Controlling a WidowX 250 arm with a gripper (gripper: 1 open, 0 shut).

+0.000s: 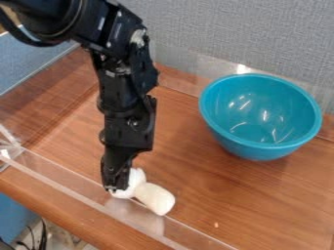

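Observation:
A white object [154,197], pale and roughly cylindrical with a rounded end under the gripper, lies on its side on the wooden table near the front clear strip. My black gripper [116,183] reaches down from the upper left and is shut on the white object's left, rounded end. The fingertips are partly hidden against it.
A teal bowl [261,116] stands empty at the right rear. The wooden table [248,200] is clear in front of it. A transparent strip [65,186] runs along the front edge, with cables below at the lower left. A grey wall stands behind.

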